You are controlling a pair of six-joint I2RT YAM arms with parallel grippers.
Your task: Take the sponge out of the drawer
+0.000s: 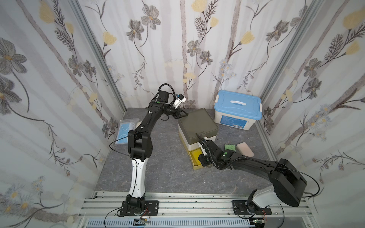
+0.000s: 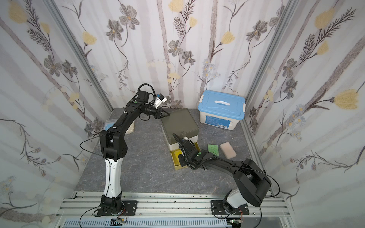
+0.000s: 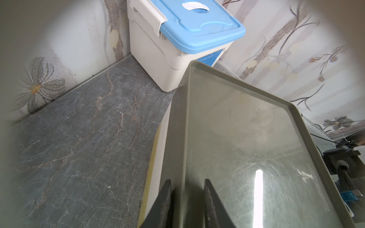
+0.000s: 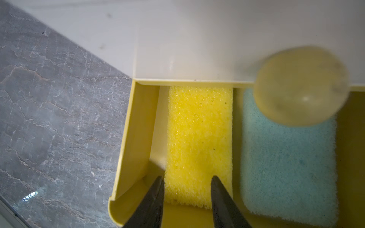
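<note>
A yellow sponge [image 4: 199,140] and a blue-green sponge [image 4: 289,167] lie side by side in the pulled-out yellow drawer [image 4: 131,148] of the box. Over the yellow sponge's near end, my right gripper stands open, one finger to each side, nothing gripped; whether it touches the sponge I cannot tell. From above, the right arm covers most of the drawer. My left gripper is shut on the rim of the box's grey-green lid [image 3: 243,144] at the far left of the box.
A round knob [image 4: 302,85] juts over the blue-green sponge. Right of the box lie a green sponge [image 2: 213,149] and a pink sponge [image 2: 228,150]. Behind them stands a blue-lidded bin [image 1: 238,106]. Bare tabletop [image 1: 167,171] lies left of the drawer.
</note>
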